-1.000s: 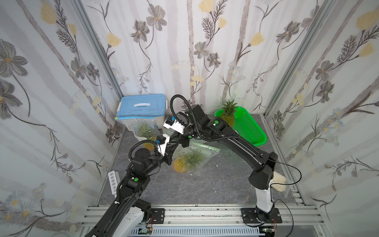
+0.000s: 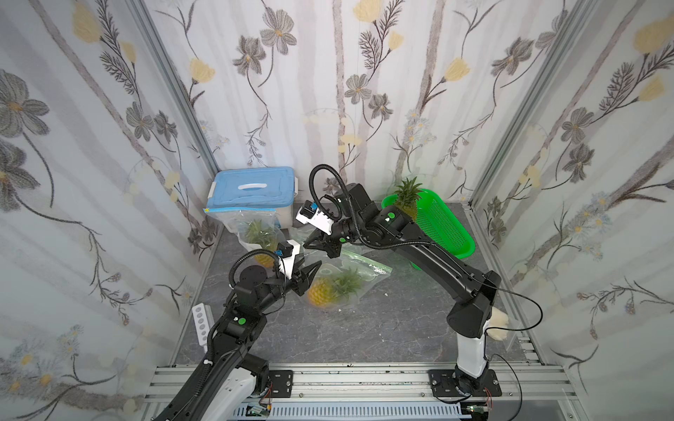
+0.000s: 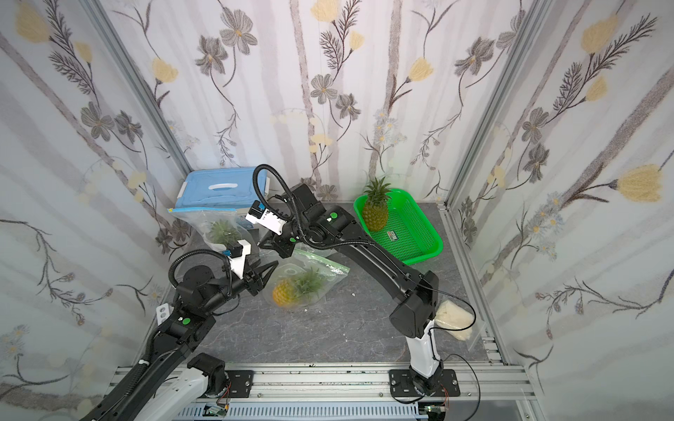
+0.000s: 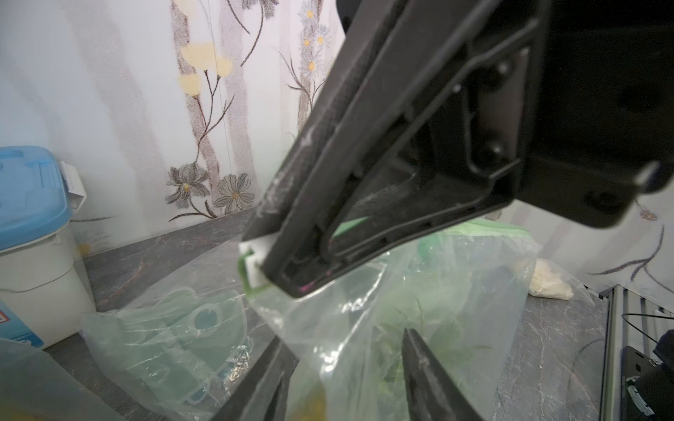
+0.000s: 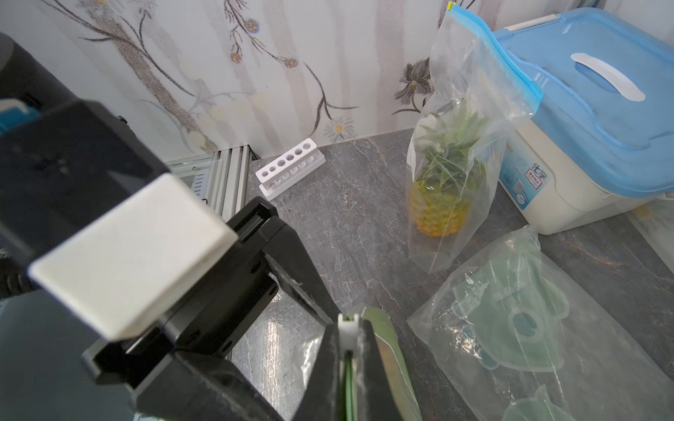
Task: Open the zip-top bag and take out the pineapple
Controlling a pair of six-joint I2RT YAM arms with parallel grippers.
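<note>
The pineapple lies inside a clear green-zip bag at mid-table. My right gripper is shut on the bag's zip edge at one corner, with the small white slider between its fingertips. In the left wrist view, that white slider pokes out beyond the black right fingers above the bag. My left gripper stands open just below the right one, by the bag's side. Clear film shows between and behind its spread fingers, and nothing is pinched there. The green zip line is partly hidden.
Another bagged pineapple leans by the blue-lidded box. A flat bag with pale green pieces lies nearby. The green basket, holding a bare pineapple, stands at back right. Front table is clear but for a white rack at left and a bag of pale stuff at right.
My left gripper's fingers have spread apart and stand just below the right gripper. The bag's top edge shifted. The right arm has barely moved.
</note>
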